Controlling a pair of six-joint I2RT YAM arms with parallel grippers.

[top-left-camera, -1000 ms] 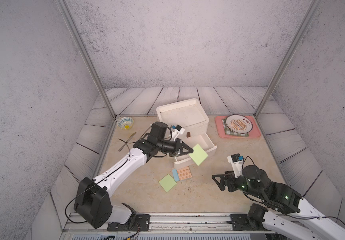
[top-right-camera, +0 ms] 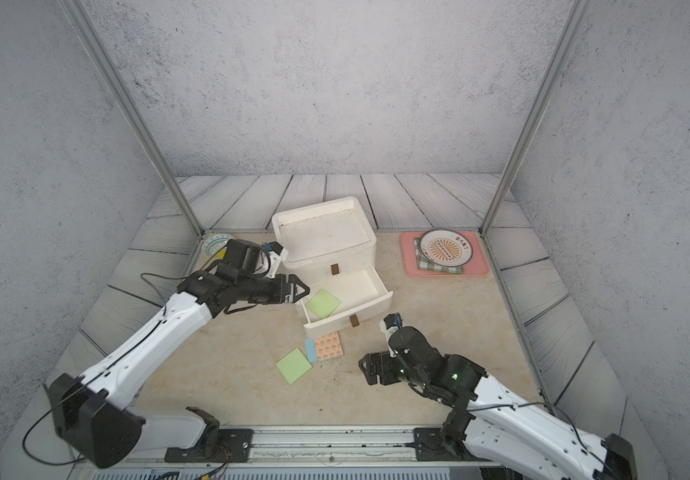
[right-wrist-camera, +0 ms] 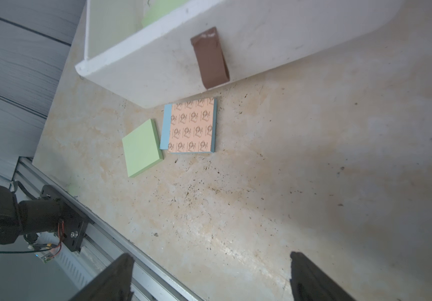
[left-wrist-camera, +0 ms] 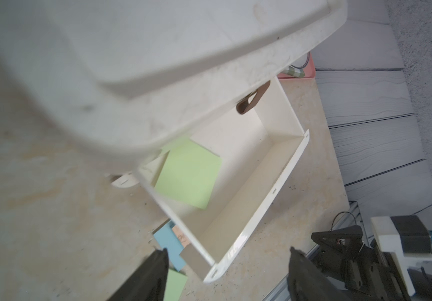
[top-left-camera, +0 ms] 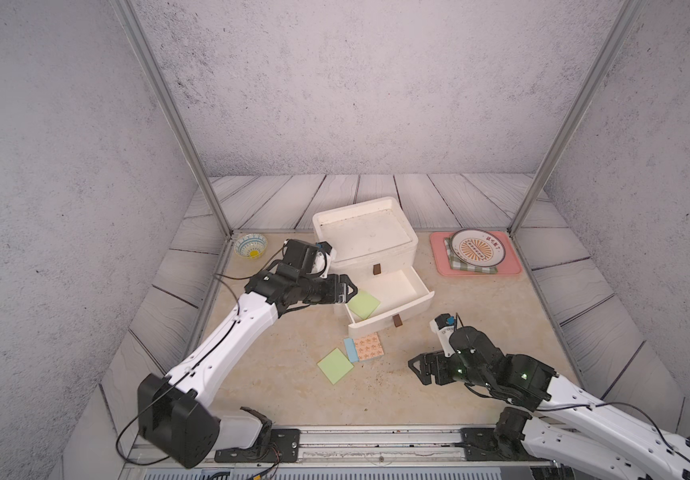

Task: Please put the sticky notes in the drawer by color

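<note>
A white drawer unit has its lower drawer [top-right-camera: 361, 308] pulled out, a light green sticky pad [left-wrist-camera: 191, 173] lying inside on the left. On the table before it lie another green pad [right-wrist-camera: 140, 148] and a blue pad with an orange printed one [right-wrist-camera: 191, 125] on it. My left gripper [top-left-camera: 343, 289] is above the drawer's left end, open, with nothing in it. My right gripper [top-left-camera: 418, 368] is low to the right of the loose pads, open and empty.
A pink tray [top-left-camera: 507, 268] with a plate and checked cloth is at the back right; a patterned bowl [top-left-camera: 250, 246] at the back left. The box's lid [top-right-camera: 321, 224] overhangs the drawer's back. The table's front middle and right have free room.
The green pad that my left gripper held now lies in the drawer; that gripper has let go and moved back left. My right arm has moved left toward the pads on the table.
</note>
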